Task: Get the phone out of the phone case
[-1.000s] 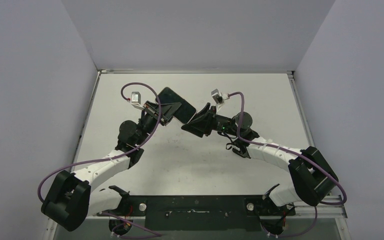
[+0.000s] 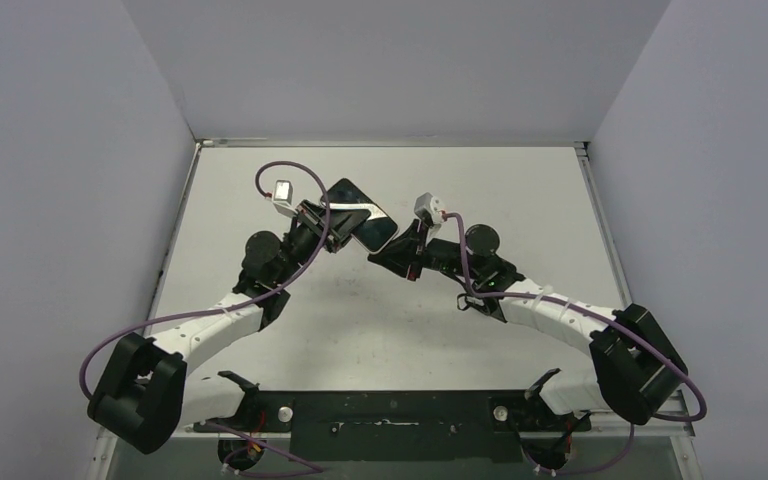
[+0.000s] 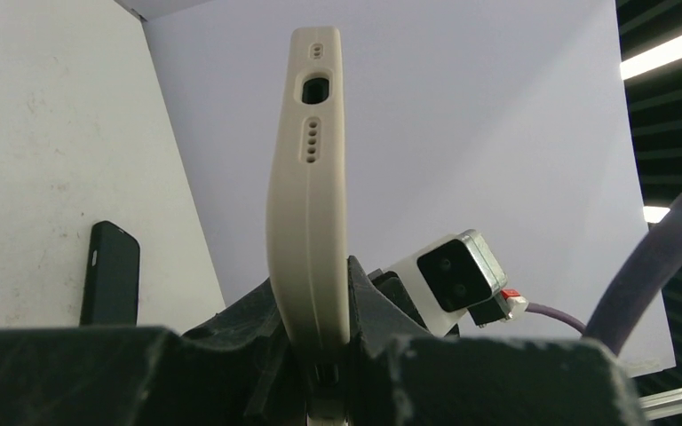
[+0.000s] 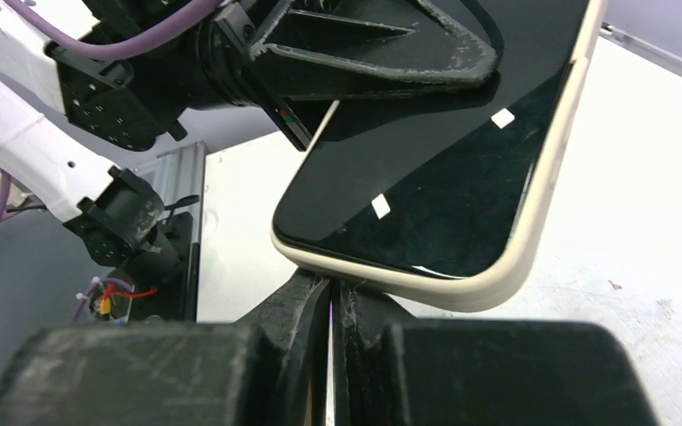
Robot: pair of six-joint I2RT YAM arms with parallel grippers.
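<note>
A black-screened phone (image 4: 426, 177) sits inside a cream case (image 4: 462, 295), whose rim runs round the screen in the right wrist view. My left gripper is shut on the phone and case together; one finger (image 4: 382, 62) presses across the screen. In the left wrist view the case stands edge-on, showing a port cutout and small holes. My right gripper is shut at the case's lower edge, with nothing visible between its fingers. From above, the phone (image 2: 375, 232) is tilted between both grippers.
Around both arms the white table (image 2: 360, 330) is bare except for a dark, phone-like object. Grey walls (image 2: 50, 150) enclose it on the left, right and back. Purple cables (image 2: 190, 312) loop along both arms. A dark rounded shape (image 3: 111, 275) in the left wrist view is unclear.
My right gripper has gone from open to shut at the phone's lower corner, and its wrist has turned. Its fingers missed the lower edge of the case and met with nothing between them. The left gripper, with phone and case, has shifted slightly right.
</note>
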